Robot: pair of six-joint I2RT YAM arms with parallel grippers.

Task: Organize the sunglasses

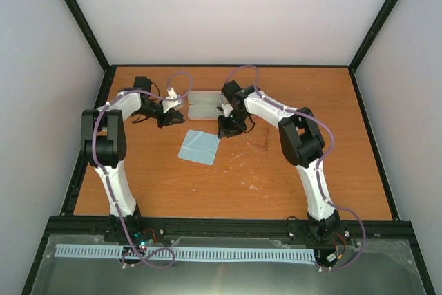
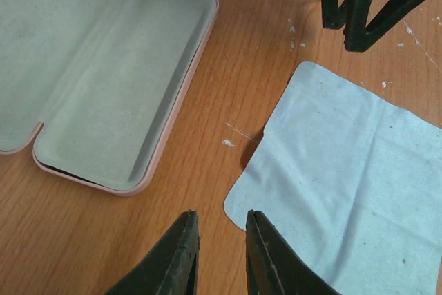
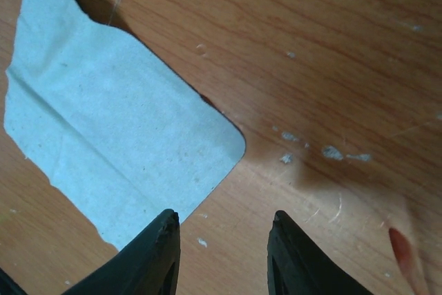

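Observation:
An open, empty glasses case (image 1: 204, 97) with pink rim and grey-green lining lies at the back middle; in the left wrist view it (image 2: 117, 81) fills the upper left. A light blue cloth (image 1: 198, 147) lies flat in front of it, also in both wrist views (image 2: 345, 177) (image 3: 117, 122). My left gripper (image 1: 170, 119) hangs left of the case, its fingertips (image 2: 183, 226) part open and empty above the table. My right gripper (image 1: 226, 129) is open above the cloth's back right corner, nothing between its fingers. I cannot clearly make out any sunglasses.
The wooden table (image 1: 311, 88) is mostly clear at the sides and front, with scuffs and reddish marks right of the cloth. Walls and a dark frame surround it. Purple cables loop over both arms.

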